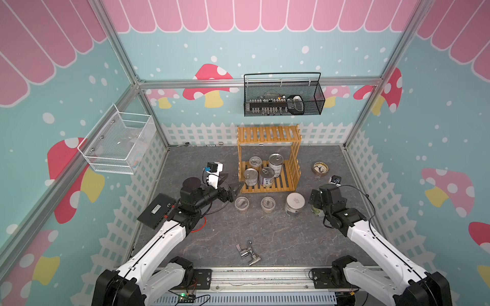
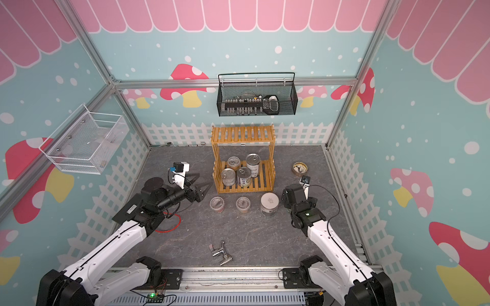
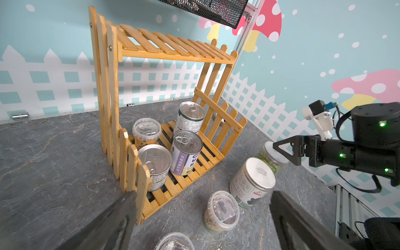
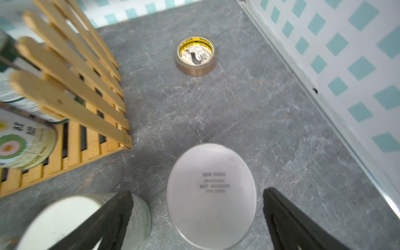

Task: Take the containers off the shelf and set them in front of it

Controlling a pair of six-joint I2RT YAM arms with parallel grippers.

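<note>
A jar with a plain white lid stands on the floor right of the wooden shelf [image 3: 162,200]; its greenish side [image 3: 266,156] shows in the left wrist view. I cannot read which jar holds seeds. My right gripper hangs open above that jar, a finger to either side of the lid and clear of it. On the lower shelf are a clear tub with orange contents [image 3: 146,131] and several metal cans, one with a purple label [image 3: 183,160]. Left of the shelf front, my left gripper stands open and empty.
A large white-lidded can [image 1: 294,203] stands just left of that jar. Two clear tubs [image 1: 242,204] stand before the shelf. Tape roll [image 1: 320,168] lies behind the right gripper, a metal faucet [image 1: 248,253] in front. Floor around the faucet is free.
</note>
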